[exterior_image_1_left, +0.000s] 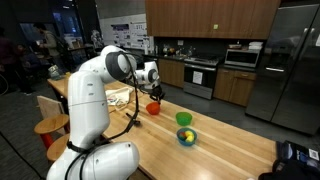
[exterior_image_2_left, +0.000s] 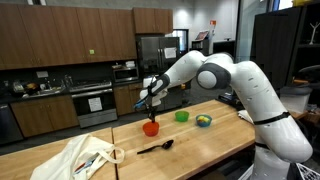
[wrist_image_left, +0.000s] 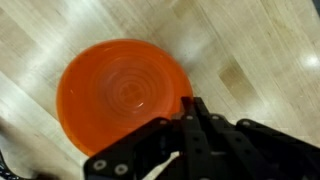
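An orange bowl (wrist_image_left: 125, 95) fills much of the wrist view, its empty inside facing the camera. My gripper is at the bowl's edge, its dark fingers shut on the rim. Seen from outside, the gripper (exterior_image_2_left: 150, 116) points down at the orange bowl (exterior_image_2_left: 151, 129). The same bowl (exterior_image_1_left: 153, 108) shows below the gripper (exterior_image_1_left: 156, 97) in the other exterior view. Whether its base touches the tabletop I cannot tell.
A green bowl (exterior_image_1_left: 183, 118) and a blue bowl (exterior_image_1_left: 186, 136) with something yellow in it stand to one side. A dark tool (exterior_image_2_left: 156, 146) and a white cloth (exterior_image_2_left: 84, 155) lie on the table. Bare wood stretches toward the front right.
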